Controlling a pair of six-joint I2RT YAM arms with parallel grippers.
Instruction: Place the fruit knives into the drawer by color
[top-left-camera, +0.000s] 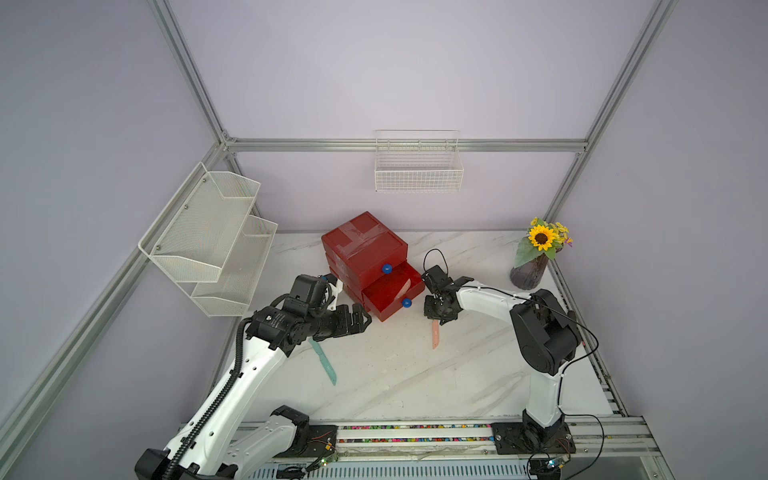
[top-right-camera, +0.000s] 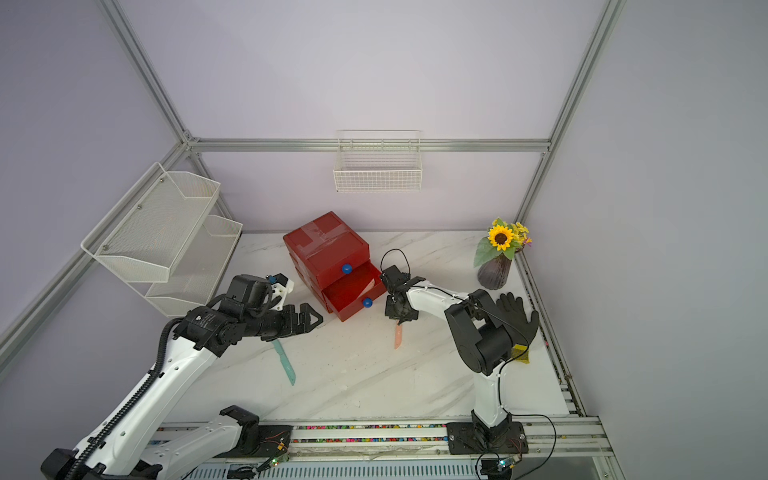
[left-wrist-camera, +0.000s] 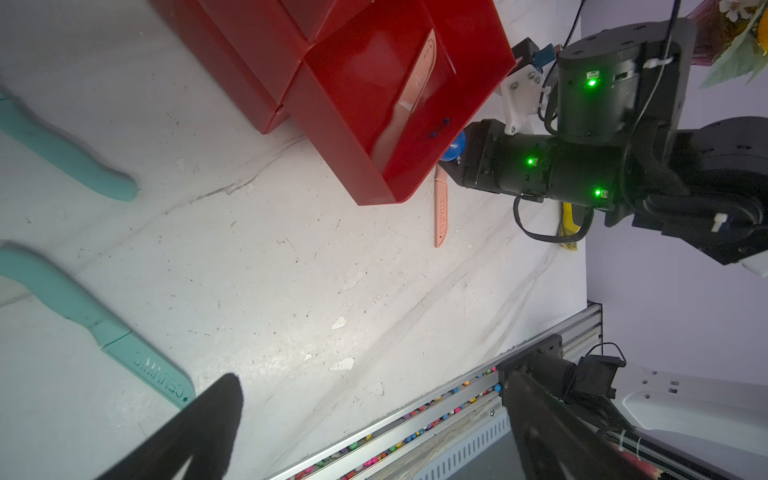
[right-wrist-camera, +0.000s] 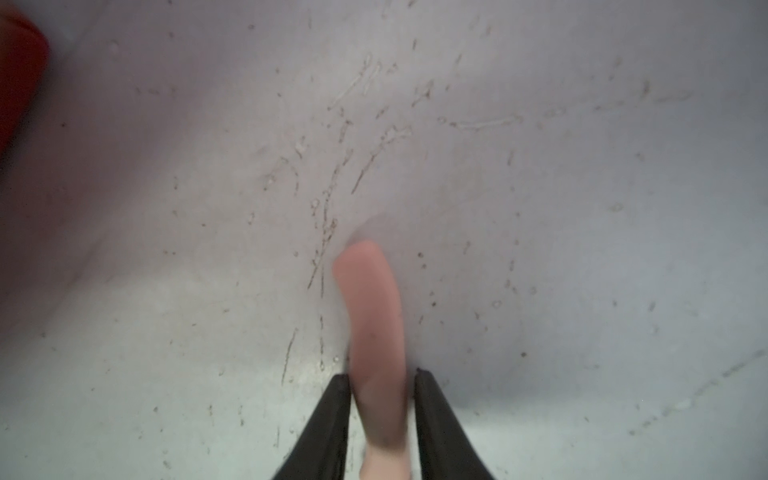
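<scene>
A red drawer box has its lower drawer pulled out, a pink knife lying inside. A second pink knife lies on the table, with my right gripper low over its handle, fingertips on either side; whether they press on it is unclear. My left gripper stands open above the table left of the drawer. Below it, two teal knives lie on the table; the top views show one of them.
A vase of sunflowers stands at the back right, a black glove with yellow cuff near the right edge. Wire baskets hang on the walls. The front middle of the table is clear.
</scene>
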